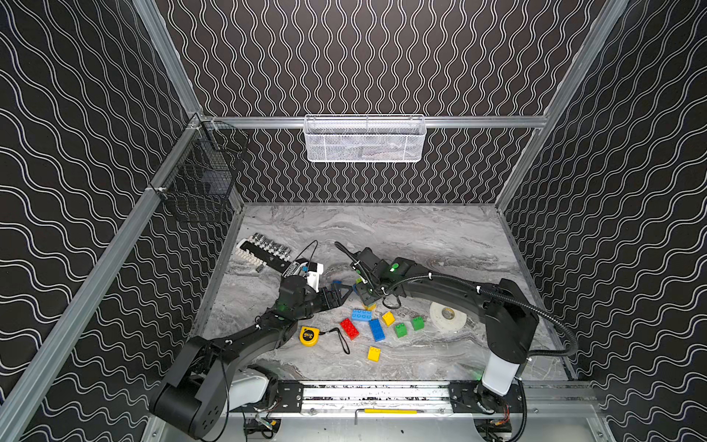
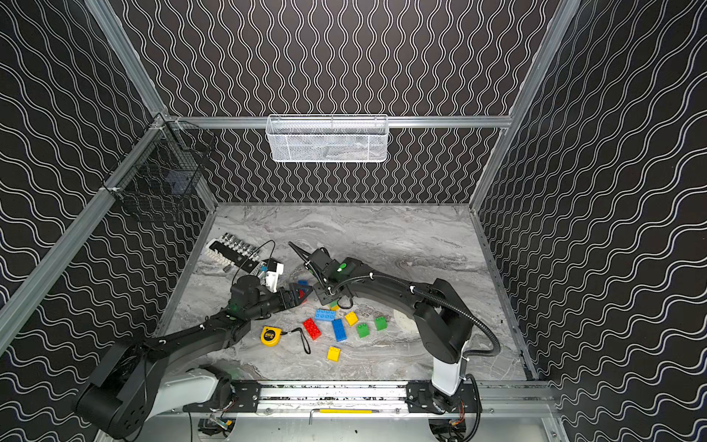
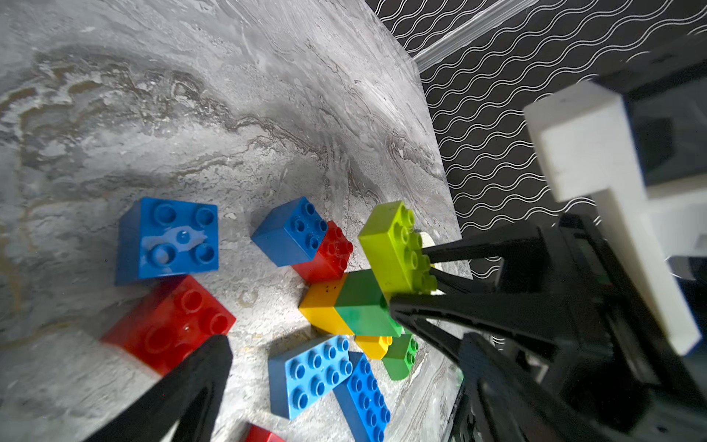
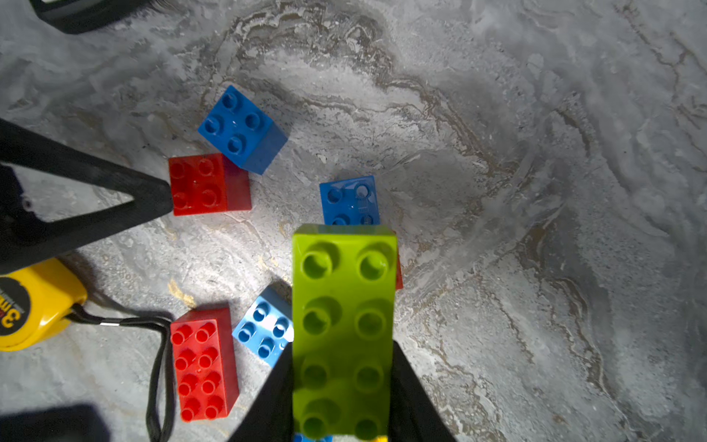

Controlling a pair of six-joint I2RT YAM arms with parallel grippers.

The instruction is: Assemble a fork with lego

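A lime 2x4 brick is held upright in my shut right gripper, filling the lower middle of the right wrist view. Below it in the left wrist view a yellow brick (image 3: 320,305) and green brick (image 3: 361,302) sit joined, near blue (image 3: 287,228) and red (image 3: 331,250) bricks. My left gripper (image 1: 336,297) is open, low over another blue (image 3: 168,239) and red brick (image 3: 169,324), nothing between its fingers.
Loose bricks, including light blue (image 1: 361,314) and red (image 1: 348,328), lie in front. A tape measure (image 1: 308,336), a white roll (image 1: 447,316) and a socket set (image 1: 265,250) surround them. The back table (image 1: 412,228) is clear.
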